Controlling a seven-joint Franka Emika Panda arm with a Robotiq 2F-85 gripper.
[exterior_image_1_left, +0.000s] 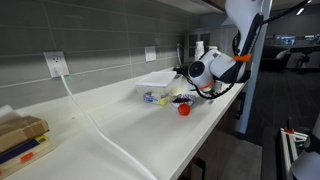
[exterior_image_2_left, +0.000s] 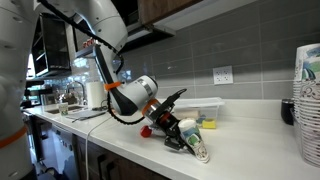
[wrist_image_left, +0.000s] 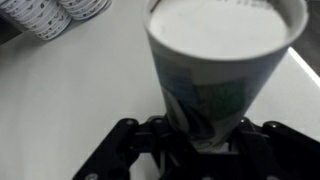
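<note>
In the wrist view a printed paper cup (wrist_image_left: 210, 85) fills the upper middle, its wide white end towards the camera. The dark fingers of my gripper stand on either side of its narrower part. Whether they press on the cup cannot be made out. In exterior view 2 the cup (exterior_image_2_left: 196, 143) is tilted at the gripper (exterior_image_2_left: 184, 134), low over the white counter (exterior_image_2_left: 245, 160). From exterior view 1 the gripper (exterior_image_1_left: 207, 92) is at the counter's far end, with the cup hard to make out.
Stacked cups (exterior_image_2_left: 309, 105) stand at the right in exterior view 2, also as stacks (wrist_image_left: 38, 15) at the wrist view's upper left. A red ball (exterior_image_1_left: 184, 110) and a white-lidded clear bin (exterior_image_1_left: 157, 86) are near the arm. The counter's middle is free.
</note>
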